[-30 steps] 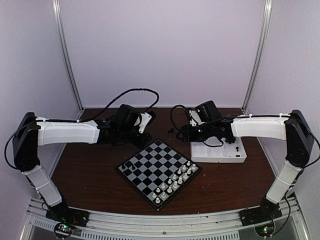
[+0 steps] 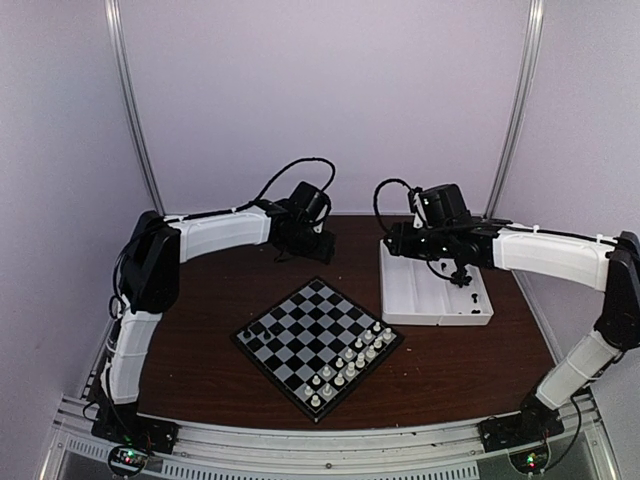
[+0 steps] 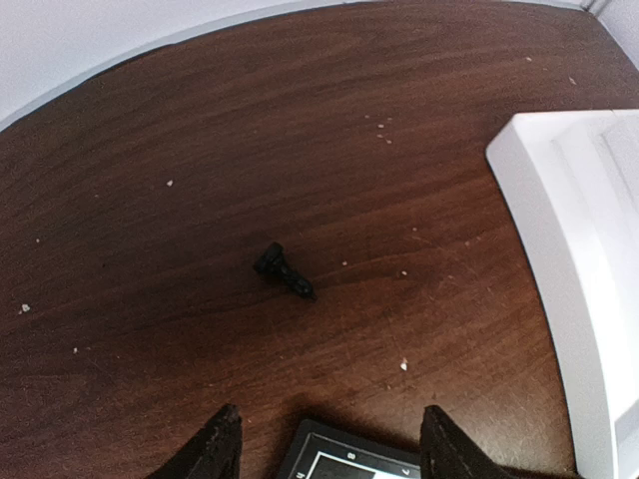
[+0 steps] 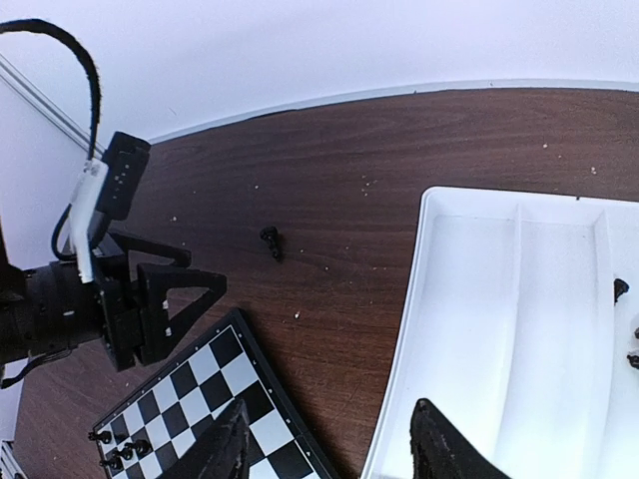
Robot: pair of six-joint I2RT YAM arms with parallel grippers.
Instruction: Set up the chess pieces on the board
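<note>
The chessboard (image 2: pixel 316 330) has white pieces (image 2: pixel 350 362) along its near right side and a few dark pieces (image 2: pixel 257 334) at the left. A loose black piece (image 3: pixel 284 270) lies on its side on the wood behind the board. My left gripper hangs open above the table, short of that piece. In the right wrist view the same piece (image 4: pixel 271 241) shows beyond the board. My right gripper is above the board and tray area, fingers apart with nothing visible between them.
The white tray (image 4: pixel 459 329) stands right of the board, holding several black pieces (image 2: pixel 461 277) in its right part. Bare wood lies behind and left of the board.
My left arm has swung forward over the back of the table and turned. My right arm has moved to the right, over the tray.
</note>
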